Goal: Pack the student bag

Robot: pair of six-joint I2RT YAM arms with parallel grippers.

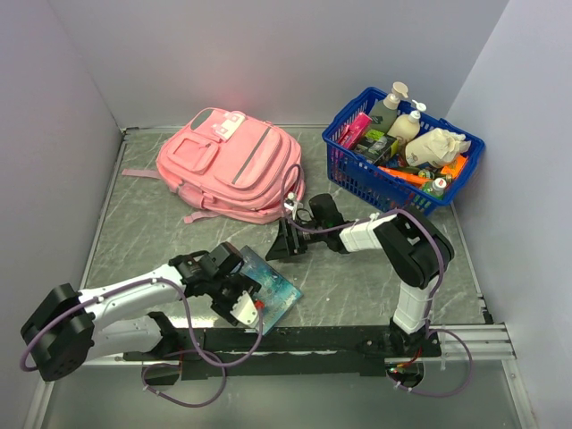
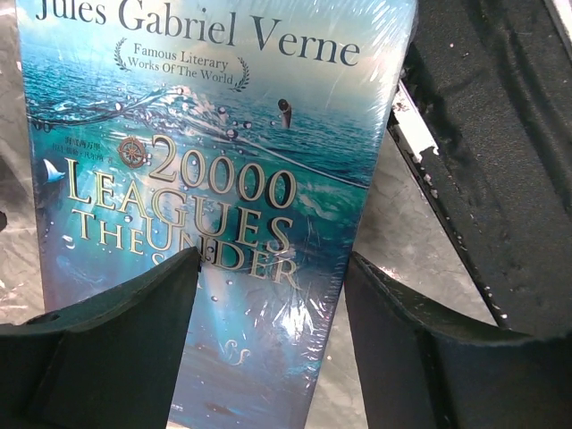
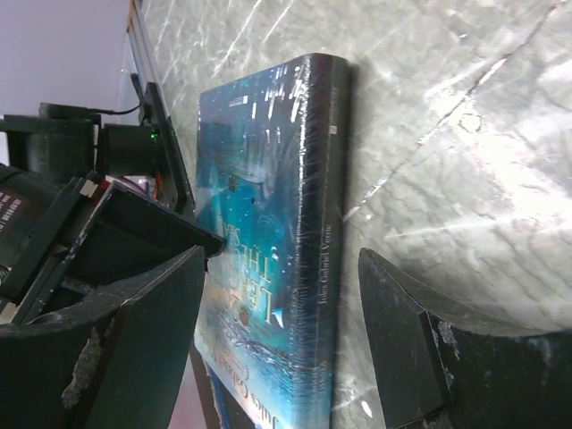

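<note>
A blue, film-wrapped book (image 1: 279,293) lies flat on the table near its front edge, its cover (image 2: 206,134) readable in the left wrist view. My left gripper (image 1: 248,295) is low over the book's left part, its fingers partly apart, fingertips (image 2: 183,268) above the cover with nothing clearly held between them. To the right of the book's far end, my right gripper (image 1: 279,255) stands open; the right wrist view shows the book's spine (image 3: 315,232) between its fingers, nothing gripped. Behind both arms lies the pink student bag (image 1: 237,165), front side up.
A blue basket (image 1: 362,179) full of bottles, boxes and a cloth stands at the back right. A black bar (image 1: 357,338) runs along the front edge. Bare table (image 1: 357,290) is free right of the book.
</note>
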